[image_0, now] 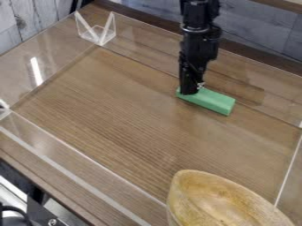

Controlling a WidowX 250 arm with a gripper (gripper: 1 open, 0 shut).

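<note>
A black gripper (189, 84) at the end of the dark arm reaches down from the back of the wooden table (106, 124) to the left end of a flat green block (210, 101). The gripper looks shut; whether it touches the block cannot be told, and nothing clearly shows between its fingers.
A large pale yellow bowl (218, 203) sits at the front right. A clear plastic V-shaped piece (97, 33) stands at the back left. The middle and left of the table are otherwise clear, with a wall behind at the top right.
</note>
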